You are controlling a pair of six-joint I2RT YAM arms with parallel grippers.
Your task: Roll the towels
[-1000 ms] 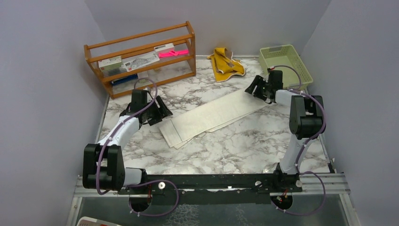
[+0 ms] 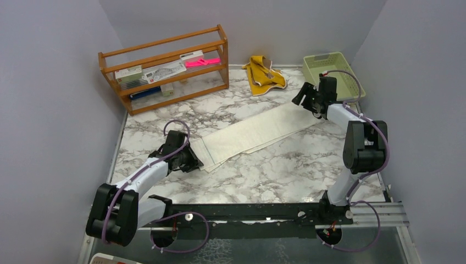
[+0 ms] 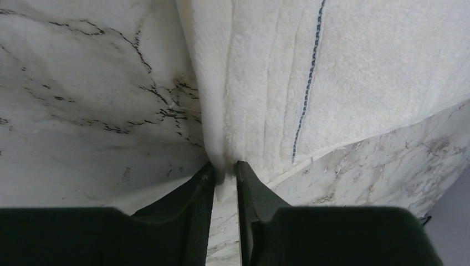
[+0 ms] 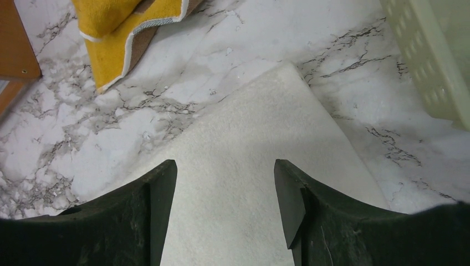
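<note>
A long white towel [image 2: 247, 131] lies flat across the table, its layers slightly offset along the front edge and a dark stripe near its left end. At that end's front corner is my left gripper. A fold of the towel [image 3: 213, 111] runs between its fingers, which stand close together; whether they press on the cloth I cannot tell. At the far right end, my right gripper stands open over the towel [image 4: 233, 127], with a wide gap between its fingers. Part of that end is hidden by the arm in the top view.
A green basket [image 2: 308, 71] stands at the back right, close to my right gripper. A crumpled yellow towel [image 2: 258, 71] lies at the back middle. The wooden rack [image 2: 165, 102] with boxes fills the back left. Marble tabletop [image 2: 275, 173] is clear in front.
My left gripper has come forward from beside the towel's left end to its front corner, and its fingers have drawn together. The right gripper has shifted slightly right. The towel lies nearly the same.
</note>
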